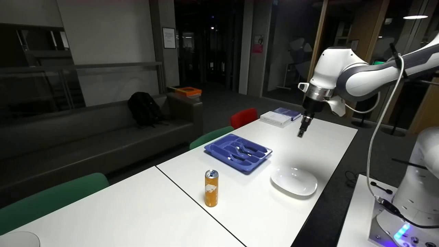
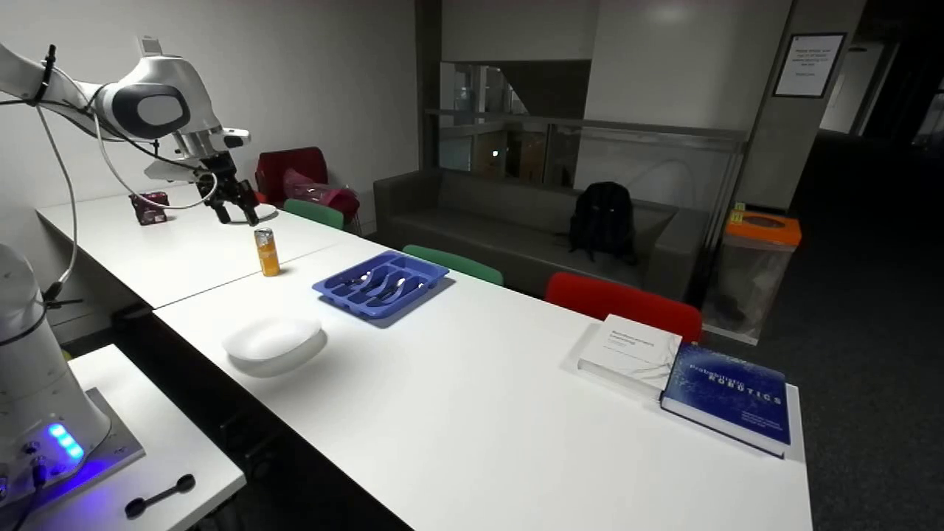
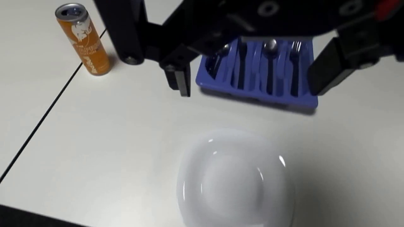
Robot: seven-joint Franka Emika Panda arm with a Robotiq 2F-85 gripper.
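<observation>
My gripper is open, its dark fingers wide apart and nothing between them. It hangs in the air above the table, as exterior view 1 shows. Below it in the wrist view lies an empty white bowl (image 3: 233,185). Beyond the bowl sits a blue cutlery tray (image 3: 257,94), partly covered by the gripper's body; a spoon (image 3: 270,64) and a fork (image 3: 295,68) with dark handles lie in separate compartments. An orange can (image 1: 211,189) stands upright beside the dark seam between the tables.
Two books, one white (image 2: 630,349) and one blue (image 2: 727,395), lie at the table's far end from the can. Chairs line the sofa side. Bare tabletop (image 2: 495,389) stretches between the bowl and the books.
</observation>
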